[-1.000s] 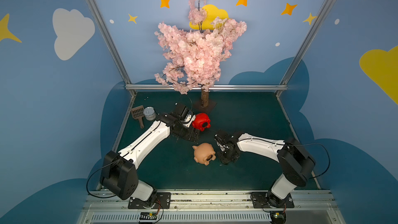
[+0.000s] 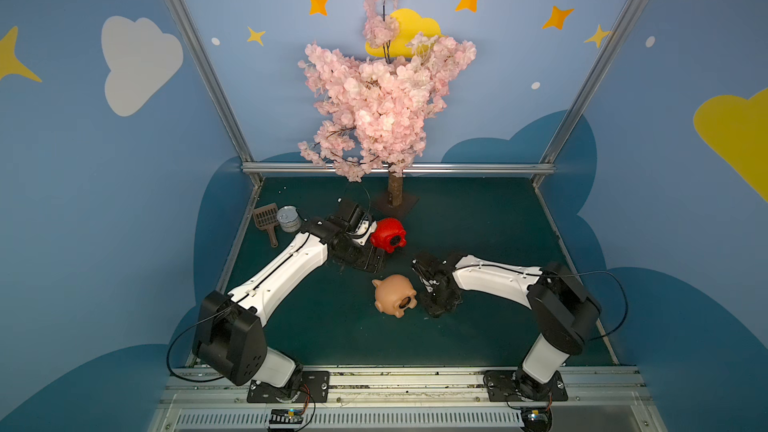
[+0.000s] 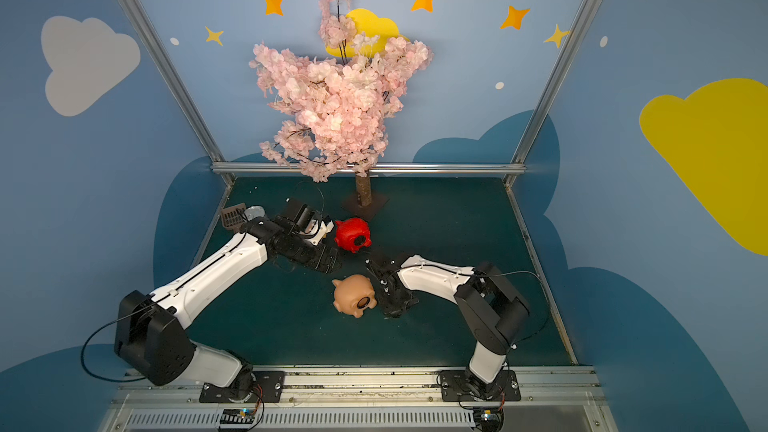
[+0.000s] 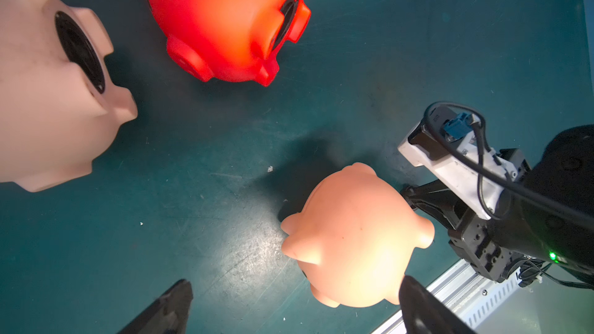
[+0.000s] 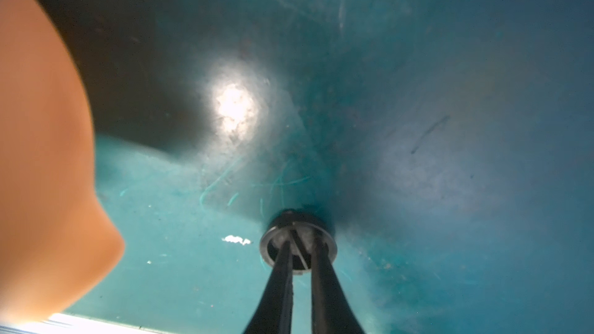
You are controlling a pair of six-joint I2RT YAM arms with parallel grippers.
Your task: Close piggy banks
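Note:
A tan piggy bank [image 2: 394, 297] lies with its dark round opening [image 2: 405, 301] facing right. Behind it is a red piggy bank [image 2: 389, 235], a dark round end showing. The left wrist view also has a pale piggy bank [image 4: 49, 86] with a black disc in its end. Wide open, my left gripper holds nothing, its blurred fingers at the bottom edge. Low on the floor right of the tan bank, my right gripper has its tips inside a black round plug [image 5: 267, 248], about its crossbar. Whether they grip is unclear.
A grey scoop [image 2: 266, 220] and a small tin [image 2: 289, 218] stand at the back left. The blossom tree's trunk [image 2: 395, 189] rises behind the red bank. Floor [image 2: 488, 224] at the back right is clear.
The right arm has shifted slightly left, closer to the tan bank. My left arm and the banks look unmoved.

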